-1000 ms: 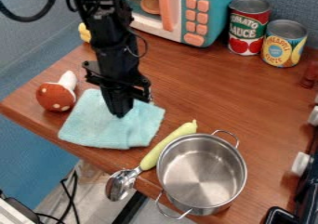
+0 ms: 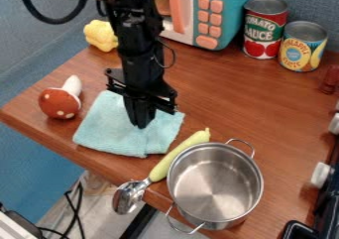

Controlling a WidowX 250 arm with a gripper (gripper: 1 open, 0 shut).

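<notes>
The black arm reaches down from the top left to my gripper [image 2: 141, 114], whose tips are low over a light blue folded cloth [image 2: 106, 132] on the wooden table. The fingers point down at the cloth; whether they touch it or hold any of it is hard to tell, as is whether the gripper is open or shut.
A steel pot [image 2: 216, 183] and a metal ice-cream scoop with a yellow-green handle [image 2: 129, 194] are at the front. A red-and-white mushroom toy [image 2: 59, 101] lies left. A yellow object [image 2: 101, 35], toy microwave [image 2: 211, 15] and two cans [image 2: 264, 30] stand behind. The table's middle right is clear.
The arm and gripper have shifted slightly to the right over the cloth since a second ago. The cloth has shifted slightly to the right too; the other objects have not visibly moved.
</notes>
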